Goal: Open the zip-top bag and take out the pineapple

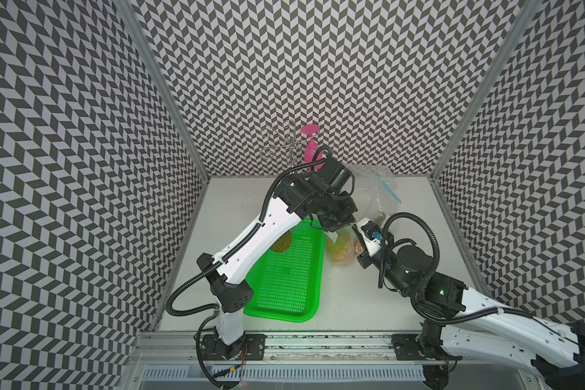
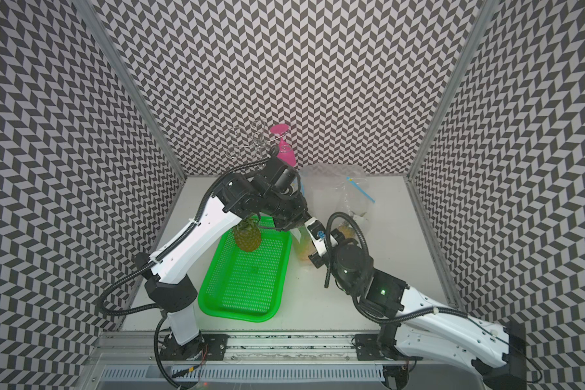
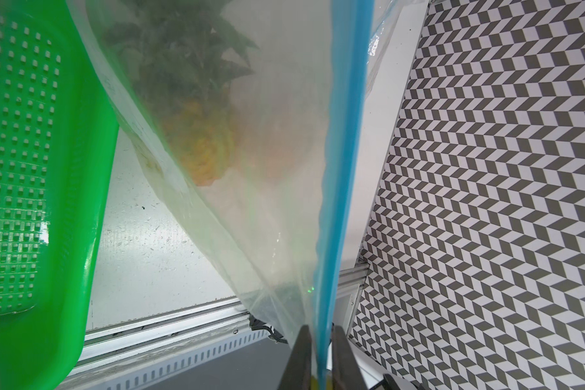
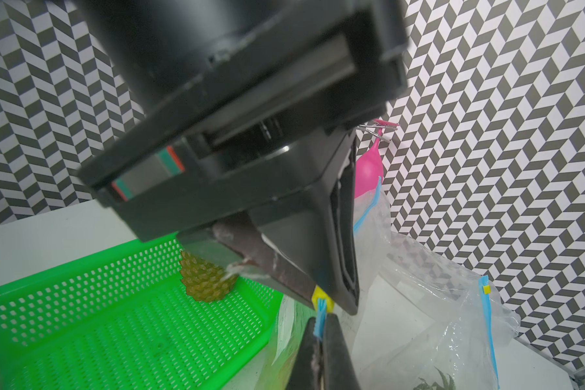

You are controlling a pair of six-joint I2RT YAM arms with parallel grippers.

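A clear zip bag (image 3: 266, 195) with a blue seam (image 3: 338, 162) holds something yellow with green leaves, seen blurred through the plastic in the left wrist view. My right gripper is shut on the blue zip strip beside a yellow slider (image 4: 321, 297). My left gripper is close above it at the slider; how far its fingers stand apart is hard to tell. A pineapple (image 2: 247, 237) sits in the green basket (image 2: 211, 286), left of the bag.
Another clear bag with a blue zip (image 2: 360, 189) lies at the back right. A pink object (image 2: 284, 150) and metal wire items stand at the back. The table is clear at the front right.
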